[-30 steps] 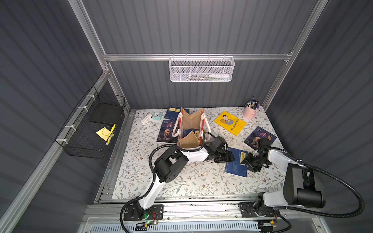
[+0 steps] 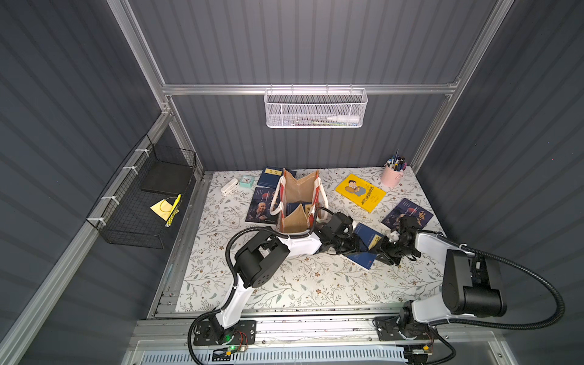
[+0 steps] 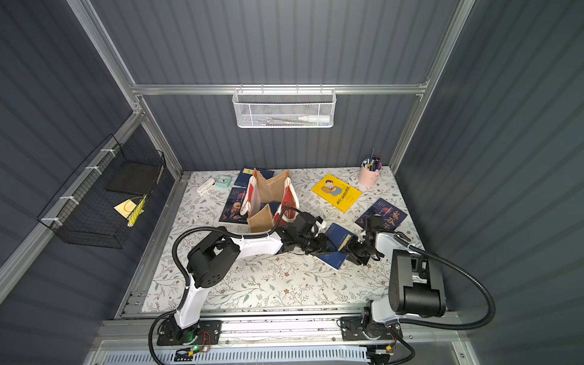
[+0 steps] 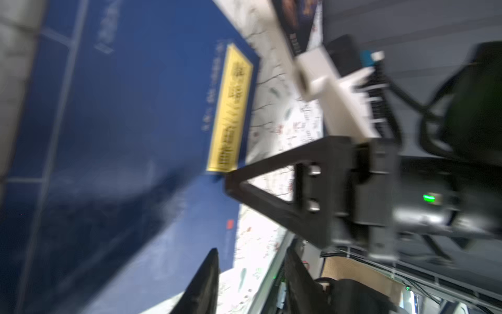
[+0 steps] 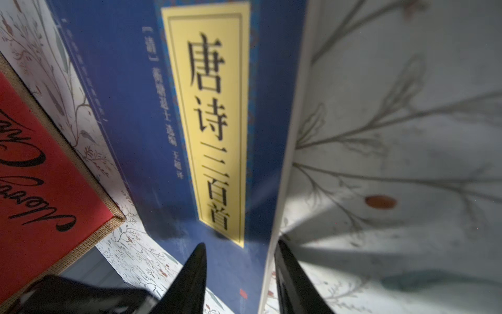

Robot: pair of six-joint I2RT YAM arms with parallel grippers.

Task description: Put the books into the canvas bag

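Observation:
The blue book (image 2: 363, 259) with a yellow title label lies between my two grippers, angled on the table. My left gripper (image 2: 359, 245) is at its left side; in the blurred left wrist view a gap shows between the fingertips, and any grip on the book cannot be made out. My right gripper stands part open at the book's right edge, one finger to each side of that edge. The canvas bag (image 2: 293, 225), brown with red sides, stands open with a dark blue book (image 2: 298, 206) inside. A dark book (image 2: 407, 214) and a yellow book (image 2: 360, 192) lie at the right.
Another dark book (image 2: 262, 205) and a blue book (image 2: 268, 177) lie left of and behind the bag. A pink pen cup (image 2: 392, 177) stands at the back right. The front of the table is clear.
The blue book has shifted left and turned slightly. My right gripper has moved a little left along with the book.

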